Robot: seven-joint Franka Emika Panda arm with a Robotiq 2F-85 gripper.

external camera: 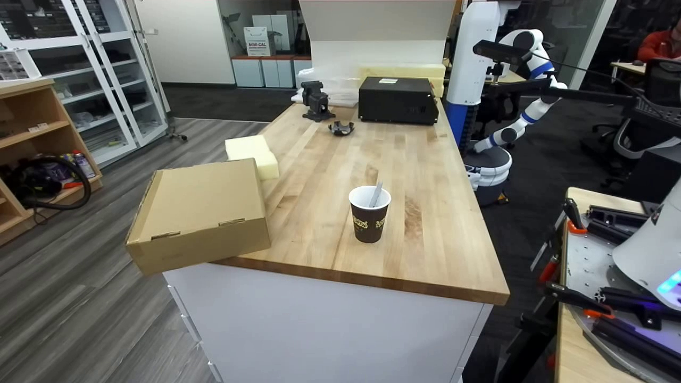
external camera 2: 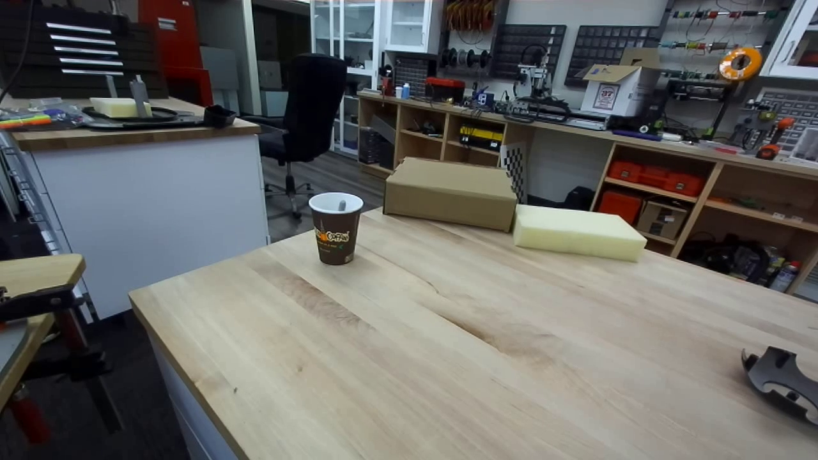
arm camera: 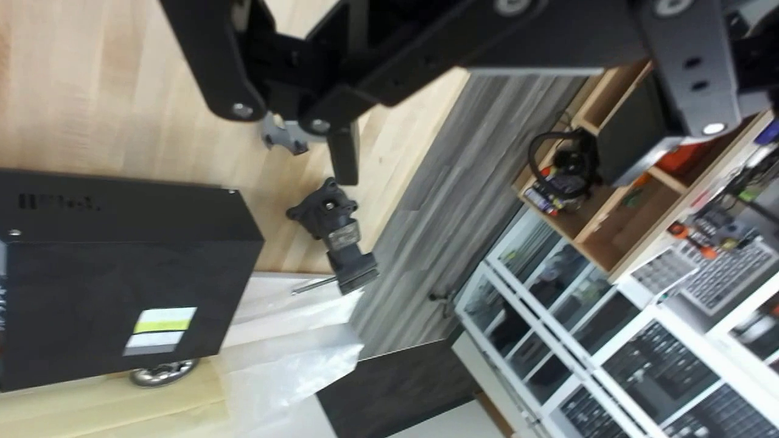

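Observation:
A dark brown paper cup with a white rim [external camera: 362, 224] [external camera 2: 335, 241] stands upright on the wooden table, and a thin grey-white stick [external camera: 376, 193] leans inside it. My gripper shows only in the wrist view. Its fingers [arm camera: 344, 157] are spread wide, with no object held between them. Through the gap appear the floor and shelves in the distance. The cup is not visible in the wrist view, and both exterior views leave the gripper out of frame.
A cardboard box [external camera: 207, 198] overhangs the table's left edge, beside a pale foam block [external camera: 252, 153]. Toward the far end are a black box [external camera: 397, 100], a black clamp-like mount [external camera: 316, 101] and a small dark bracket [external camera: 341, 128]. The table's middle is clear.

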